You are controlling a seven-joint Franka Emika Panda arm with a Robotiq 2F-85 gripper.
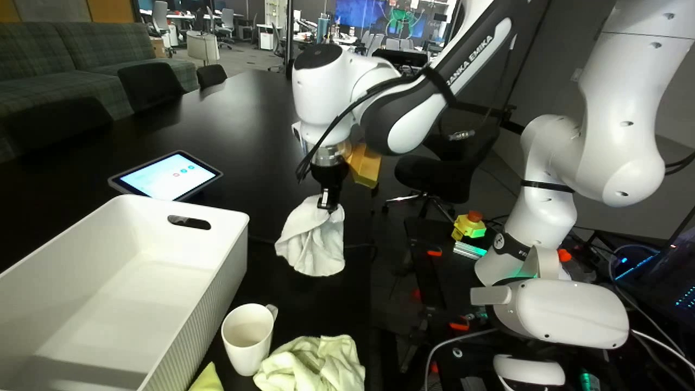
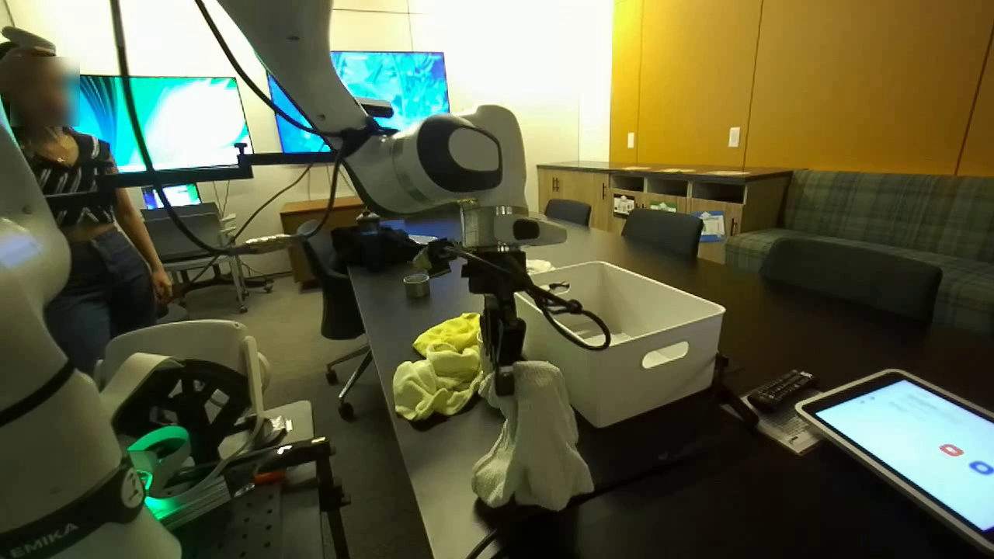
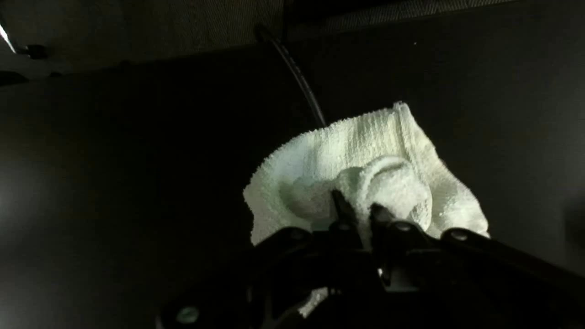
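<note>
A white cloth (image 1: 314, 240) hangs from my gripper (image 1: 329, 203), which is shut on its upper part. Exterior view 2 shows the same white cloth (image 2: 540, 447) drooping in folds below the gripper (image 2: 504, 377), over the dark table. Seen from the wrist, the cloth (image 3: 351, 145) bunches up around the fingertips, and the gripper pinches a fold of it. Whether the cloth's lower end touches the table is hard to tell.
The empty white bin (image 1: 225, 228) stands left of the cloth. Nearer the camera are a white mug (image 1: 248, 339) and a pale green cloth (image 1: 316, 365). Behind the bin lies a tablet (image 1: 166, 176). The far table (image 1: 254, 117) is clear.
</note>
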